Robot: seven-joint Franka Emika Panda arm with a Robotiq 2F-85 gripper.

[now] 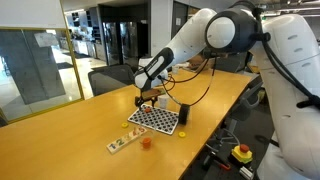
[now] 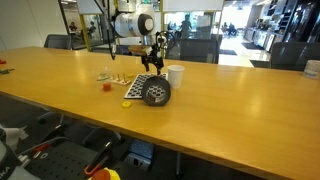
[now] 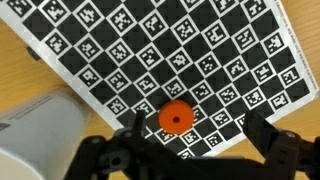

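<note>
In the wrist view, my gripper stands open above the black-and-white patterned board [image 3: 115, 62]. A round orange piece [image 3: 176, 117] lies on the board, showing between the two fingers and closer to the left one; nothing is held. Exterior view 1 has the gripper [image 1: 147, 102] over the far part of the board [image 1: 162, 121]. From the other side, exterior view 2 shows the gripper [image 2: 151, 69] above the board [image 2: 138, 88]. Its exact height over the piece is hard to judge.
Close beside the board stand a white cup [image 2: 175, 75] and a black round-faced object [image 2: 157, 91]. A red-orange object [image 1: 147, 143], a pale block with pegs [image 1: 127, 140] and a yellow piece [image 1: 182, 134] are on the near side. Much of the wooden table [image 1: 50, 145] is bare.
</note>
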